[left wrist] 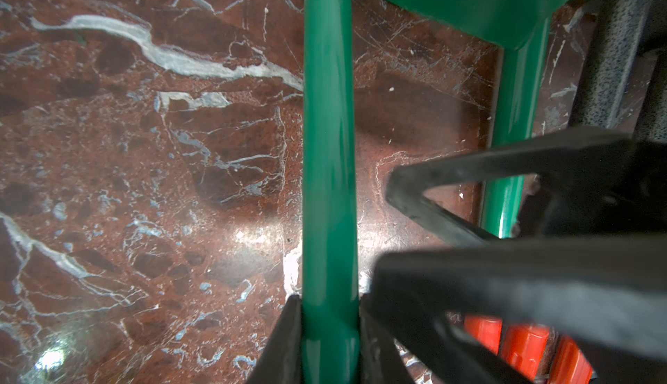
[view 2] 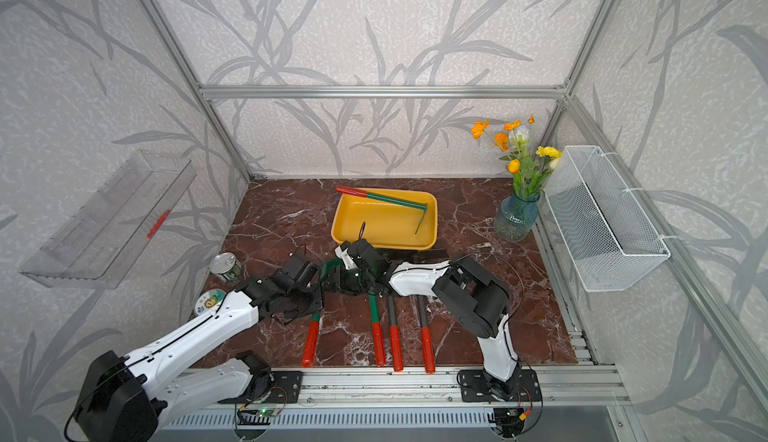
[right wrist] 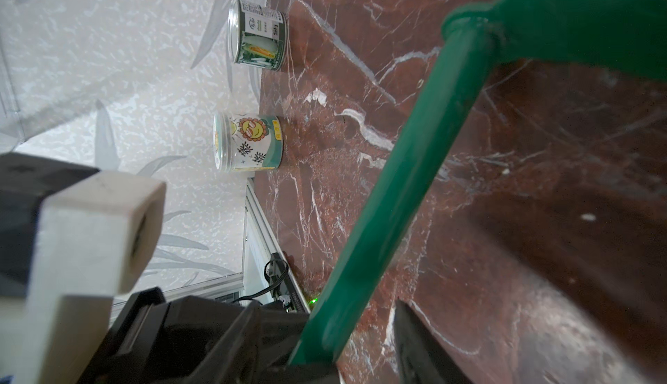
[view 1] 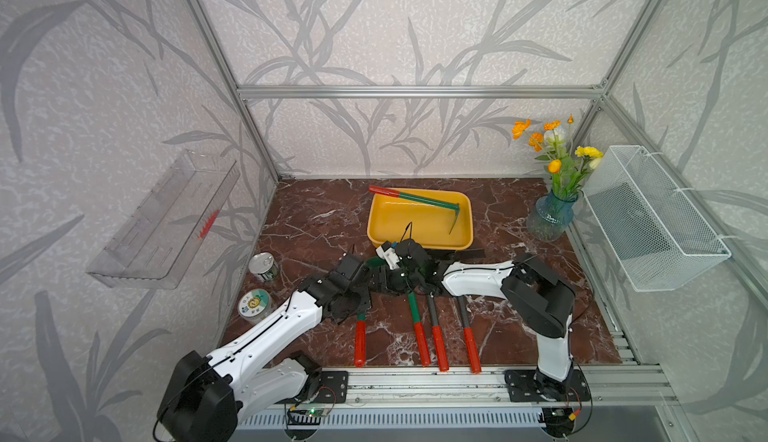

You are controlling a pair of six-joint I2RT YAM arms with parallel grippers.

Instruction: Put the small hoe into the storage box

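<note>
A green-shafted tool with a red grip (view 1: 360,342) lies at the left front. My left gripper is shut on its green shaft (left wrist: 328,141). Beside it my right gripper is part open around or close to a green shaft (right wrist: 399,189) with a green blade (right wrist: 576,16); whether it touches cannot be told. A second hoe (view 1: 424,200) with red handle rests across the yellow box (view 1: 400,230) at the back.
Several red-handled tools (view 1: 472,350) lie to the right under the right arm. Two cans (view 1: 262,264) stand at the left. A vase of flowers (view 1: 550,214) stands back right.
</note>
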